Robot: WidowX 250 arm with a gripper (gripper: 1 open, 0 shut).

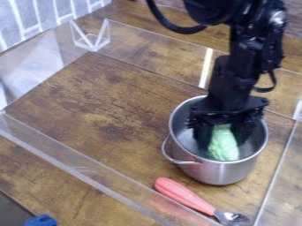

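Observation:
A steel pot [229,174] with a side handle stands on the wooden table at the right. A pale green, ribbed cabbage-like vegetable [223,146] lies inside it. My black gripper [222,126] reaches down into the top of the pot, over the vegetable. Its fingertips are dark and partly hidden, so whether it holds the vegetable or how far it is open is not clear.
A spoon with a red handle [184,196] lies in front of the pot. Clear plastic walls border the work area. The wooden table [94,115] is bare to the left. A blue object [41,220] sits at the bottom left corner.

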